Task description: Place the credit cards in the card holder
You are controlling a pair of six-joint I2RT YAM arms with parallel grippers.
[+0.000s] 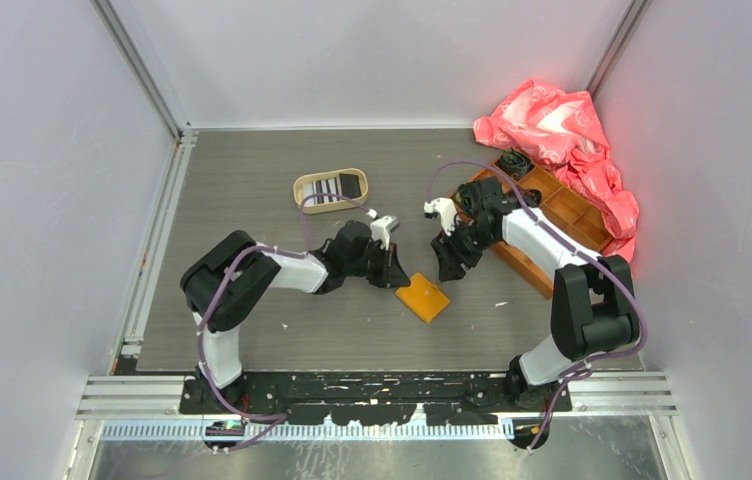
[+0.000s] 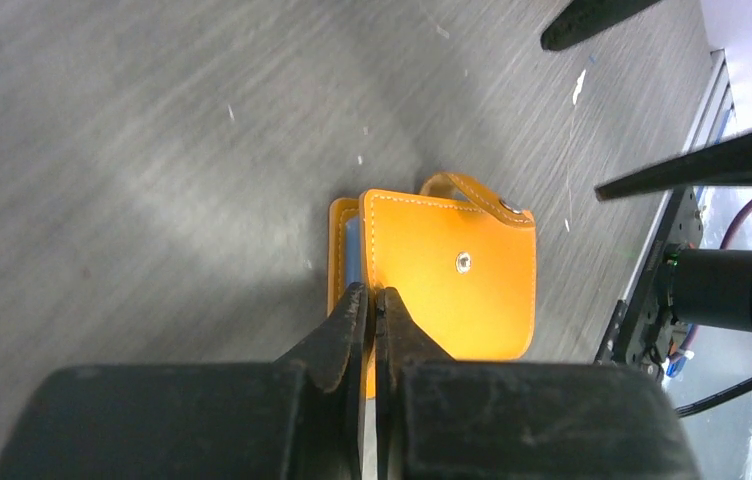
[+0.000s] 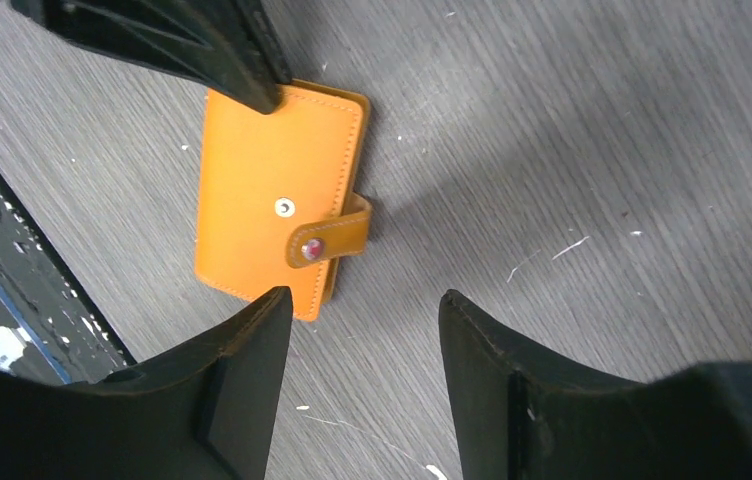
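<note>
The orange card holder [image 1: 423,298] lies on the table between both arms, its strap with a snap [image 3: 329,238] sticking up at one edge. In the left wrist view my left gripper is shut on the thin edge of the holder's upper cover. A bluish-grey layer [image 2: 353,250] shows between the two orange covers at that side. My right gripper is open beside the holder, nothing between its fingers. Cards [image 1: 324,190], pale and dark, stand in a beige basket [image 1: 362,200] behind the left arm.
A wooden compartment box [image 1: 577,212] with dark items sits at the right, under the right arm. Pink crumpled plastic [image 1: 552,125] covers its back. Bare table [image 1: 242,190] lies left of the basket and in front of the left arm.
</note>
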